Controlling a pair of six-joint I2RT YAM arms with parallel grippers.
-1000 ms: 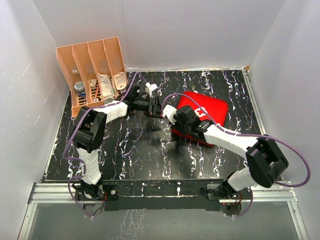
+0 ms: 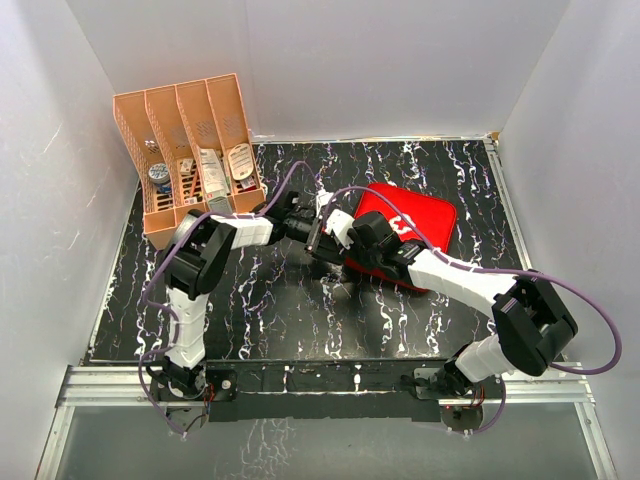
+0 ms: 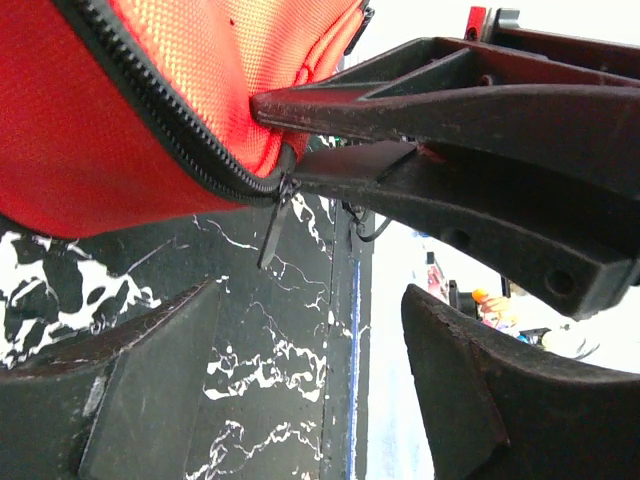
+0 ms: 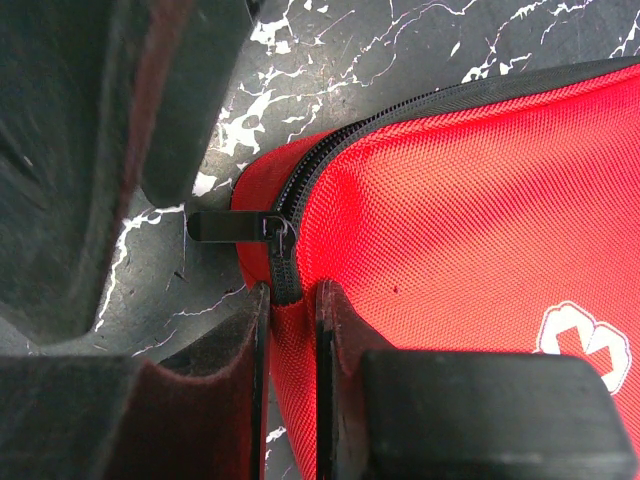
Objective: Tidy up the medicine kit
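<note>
A red medicine bag (image 2: 433, 217) with a white emblem lies on the dark marbled table, its near left corner hidden under the arms. At that corner my right gripper is shut on the bag's red fabric, just below the zipper slider. The black zipper pull (image 4: 230, 226) sticks out sideways, free of both grippers. In the left wrist view, the same pull (image 3: 275, 235) hangs beyond the fingertips of my left gripper, which stands open with nothing between its fingers. The left gripper's dark body also shows at the right wrist view's upper left.
At the back left stands an orange divided organizer (image 2: 158, 225) holding a round tin (image 2: 159, 175), a white box (image 2: 213, 175) and other small items. The two grippers sit very close together. The table's front middle is clear.
My left gripper has shifted right and slightly toward the front, closer to the bag's corner and the right gripper. The right arm and the bag stay where they were.
</note>
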